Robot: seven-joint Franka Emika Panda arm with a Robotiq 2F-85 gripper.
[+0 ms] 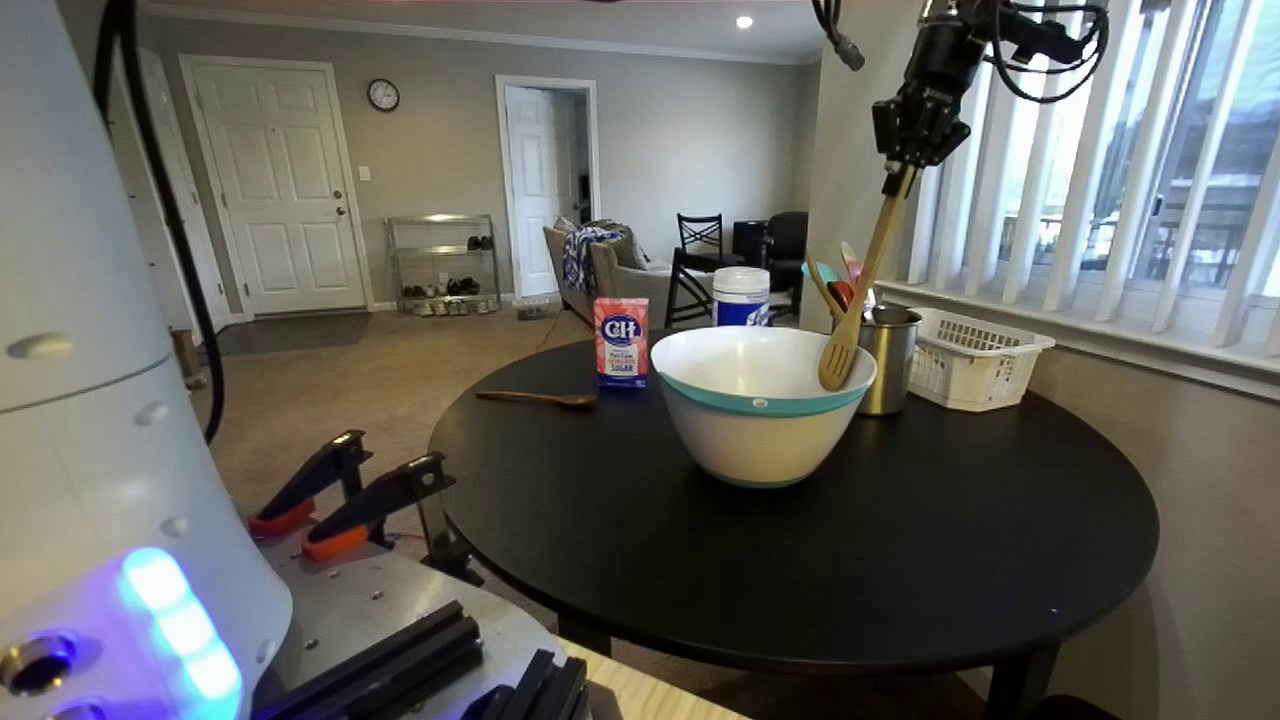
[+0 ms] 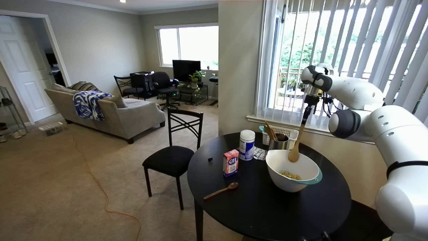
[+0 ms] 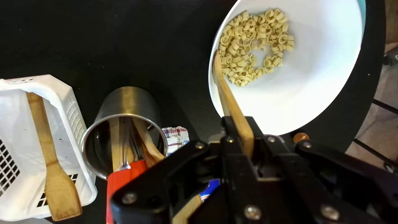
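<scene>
My gripper [image 1: 902, 174] is shut on the handle of a slotted wooden spoon [image 1: 843, 348], above the window-side part of the table. The spoon hangs steeply, its head at the inner wall of the white bowl [image 2: 277, 170] with a teal outer band; the wrist view shows the handle [image 3: 238, 119] running up between my fingers. Small curled pasta pieces [image 3: 246, 44] lie on the bowl's bottom, with a bare patch among them. The spoon head stands above the pasta in exterior view 2. Whether it presses on the wall I cannot tell.
Close to the bowl stand a steel utensil holder [image 3: 128, 102], a white basket [image 1: 978, 360], a white-and-blue canister [image 2: 247, 144] and a pink sugar box [image 2: 231, 162]. Another wooden spoon [image 2: 220, 190] lies on the black table [image 1: 936, 576], whose near side is clear.
</scene>
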